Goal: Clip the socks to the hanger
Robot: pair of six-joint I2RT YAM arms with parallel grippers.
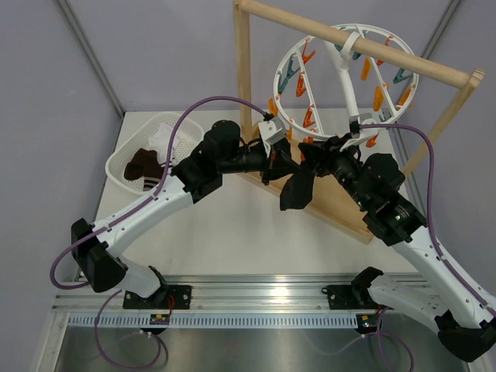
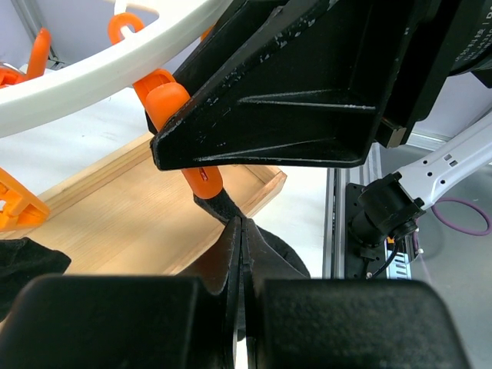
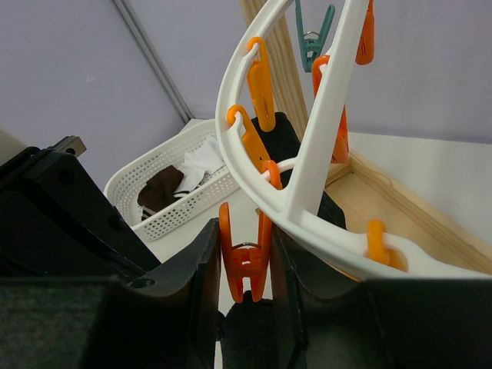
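A dark sock (image 1: 297,191) hangs below the white round hanger (image 1: 349,85), between my two grippers. My right gripper (image 1: 314,151) is shut on an orange clip (image 3: 244,254) on the hanger's rim; the sock's dark fabric shows just under that clip in the right wrist view. My left gripper (image 1: 280,163) is shut beside it, the dark sock held between its fingertips; the sock shows behind them in the left wrist view. Whether the clip grips the sock is hard to tell.
A white basket (image 1: 120,155) with brown and white socks stands on the left. The wooden frame (image 1: 434,70) holds the hanger over a wooden tray (image 2: 131,207). The table's front centre (image 1: 232,240) is clear.
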